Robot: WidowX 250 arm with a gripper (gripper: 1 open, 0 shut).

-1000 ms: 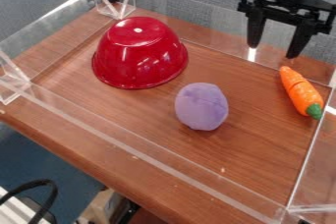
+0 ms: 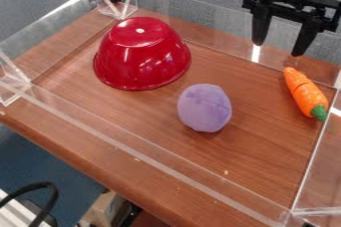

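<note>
My black gripper (image 2: 281, 34) hangs at the top right over the back of the wooden tray area, fingers apart with nothing visible between them. Below it and to the right lies an orange carrot (image 2: 305, 93) with a green end. A purple ball-like object (image 2: 204, 108) rests near the middle, and an upturned-looking red bowl (image 2: 143, 54) sits at the back left.
Clear plastic walls (image 2: 107, 138) border the wooden surface (image 2: 128, 122). Bare wood is free in front of the bowl and around the purple object. A black cable (image 2: 43, 191) shows outside at the lower left.
My gripper has shifted very slightly; the objects have stayed where they were.
</note>
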